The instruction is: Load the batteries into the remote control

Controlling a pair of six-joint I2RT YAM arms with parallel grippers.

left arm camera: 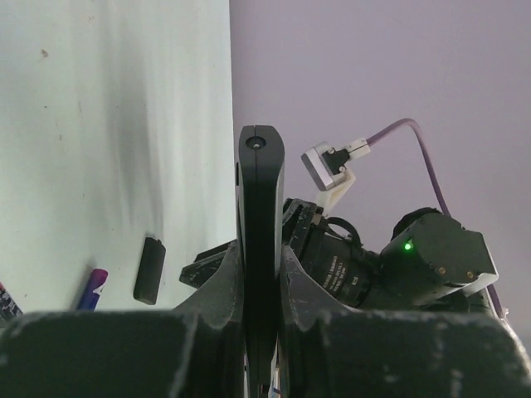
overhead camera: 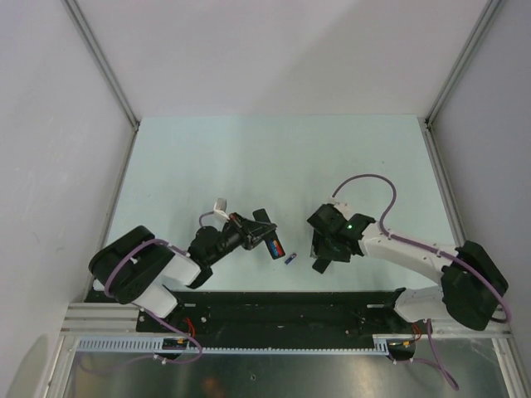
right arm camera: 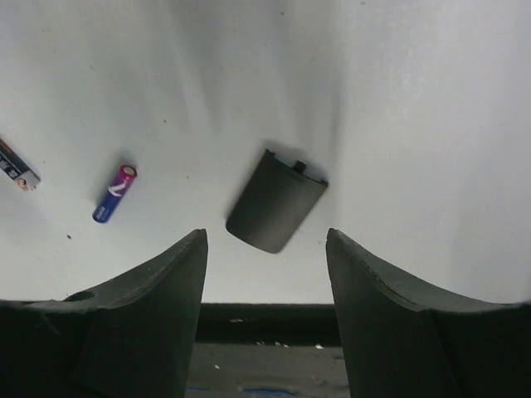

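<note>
My left gripper (overhead camera: 265, 232) is shut on the black remote (overhead camera: 276, 247), held up at centre-left with coloured battery ends showing in its compartment. In the left wrist view the remote (left arm camera: 260, 191) is seen edge-on, filling the middle. My right gripper stands open above the dark battery cover (right arm camera: 274, 203), which lies on the white table, nothing between the fingers. A blue and purple battery (right arm camera: 114, 194) lies left of the cover; a second battery (right arm camera: 17, 166) lies farther left.
The white table (overhead camera: 274, 149) is clear at the back and far right. Its dark front edge (overhead camera: 274, 303) runs close below the cover and batteries.
</note>
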